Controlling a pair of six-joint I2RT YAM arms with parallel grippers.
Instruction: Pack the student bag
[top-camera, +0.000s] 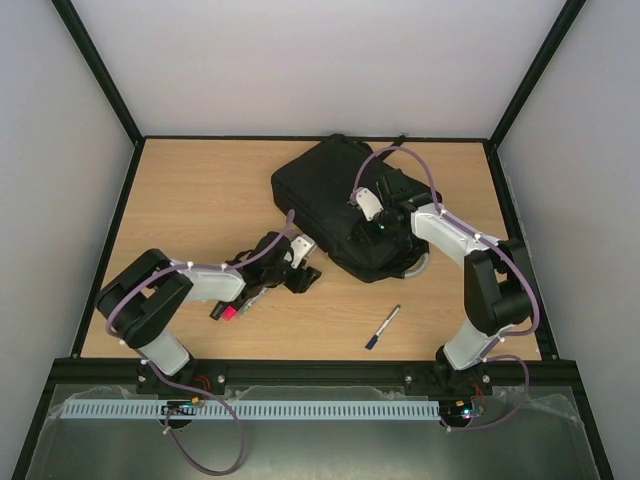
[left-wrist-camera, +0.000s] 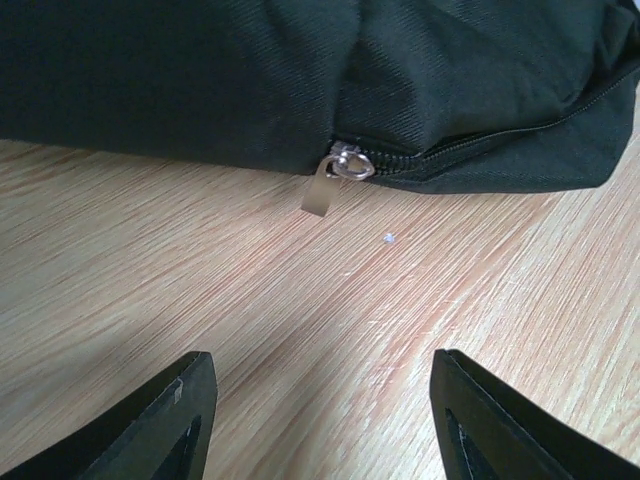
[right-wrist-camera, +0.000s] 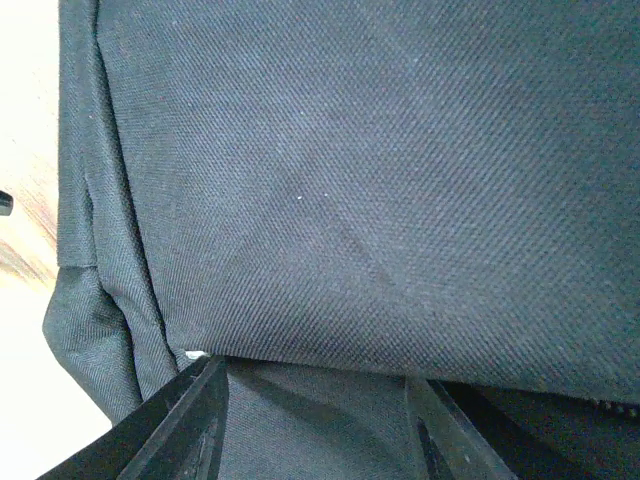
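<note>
The black bag (top-camera: 322, 190) lies on the table at centre right, a flap and its strap toward the back. My left gripper (top-camera: 311, 272) stands open beside its lower left edge; in the left wrist view bare wood shows between the fingers, and the bag's zipper pull (left-wrist-camera: 335, 175) lies just beyond. My right gripper is over the bag's right part, fingers apart, at the edge of a fabric fold; whether it touches the cloth cannot be told. Several markers, one pink-ended (top-camera: 229, 313), lie partly hidden under the left arm.
A white marker with a blue cap (top-camera: 383, 327) lies alone at the front right of the table. A grey loop (top-camera: 419, 266) sticks out from the bag's lower right. The table's left and back left are clear.
</note>
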